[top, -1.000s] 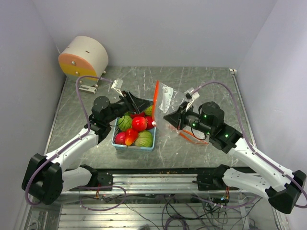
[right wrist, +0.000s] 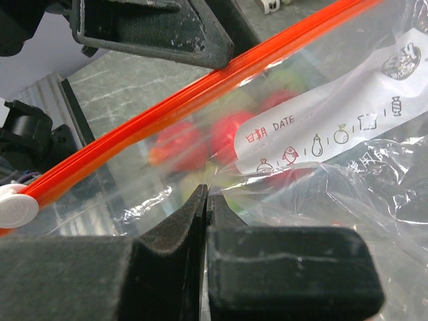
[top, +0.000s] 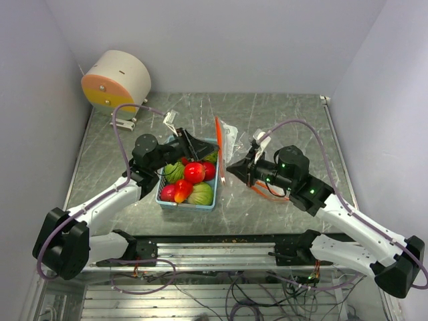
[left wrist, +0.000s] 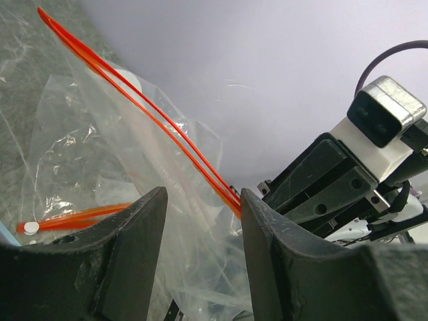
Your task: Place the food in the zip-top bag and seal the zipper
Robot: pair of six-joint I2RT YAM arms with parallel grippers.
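Note:
A clear zip top bag (top: 228, 144) with an orange zipper strip (right wrist: 154, 117) hangs upright between my grippers. Its white slider (right wrist: 17, 210) is at one end of the strip. My right gripper is shut on the clear film below the zipper, where creases gather at its fingertips. At the zipper, my left gripper has its fingers apart; the strip runs behind one finger (left wrist: 257, 231), and clear film shows through the gap. Toy food fills the blue basket (top: 186, 208): red tomatoes (top: 194, 172), a red-orange pepper (top: 182, 190) and green cabbages (top: 200, 194).
Another clear bag with an orange strip (left wrist: 73, 219) lies on the table, partly beneath my right arm. A cream and orange drum (top: 117, 79) stands at the back left. The back right of the marbled table (top: 301, 110) is clear.
My left gripper has shifted slightly right. The orange strip has swung, its lower end moving right and down. My right gripper has barely moved and stays shut.

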